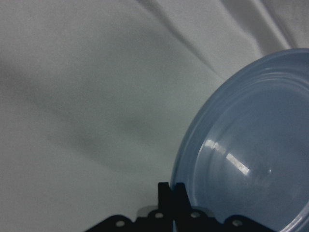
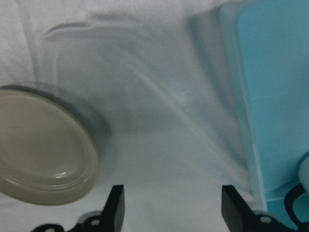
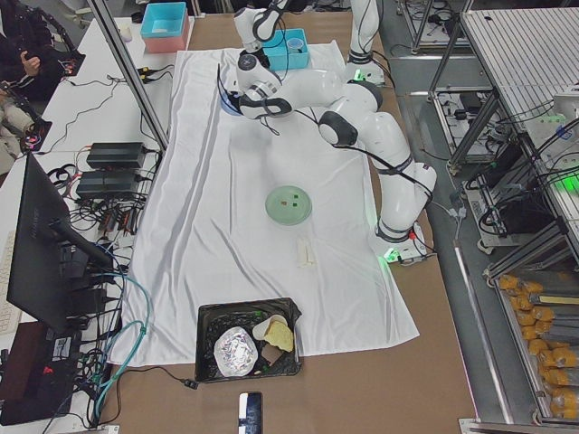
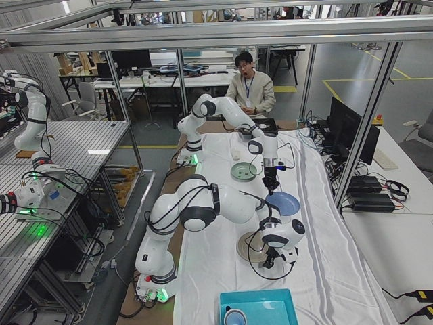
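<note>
A blue plate (image 4: 287,203) lies on the white cloth; in the left wrist view my left gripper is at its rim, fingertips close together, shut, though whether the rim is between them is unclear. A tan plate (image 2: 46,145) lies left of my right gripper, which is open and empty. A green plate (image 3: 289,205) lies mid-table. A light-blue tray (image 2: 256,87) holding a cup (image 4: 235,318) is to the right in the right wrist view.
A black tray (image 3: 208,362) with foil and food items sits at the cloth's near end in the left camera view. Open cloth surrounds the green plate. Monitors and cables line the side.
</note>
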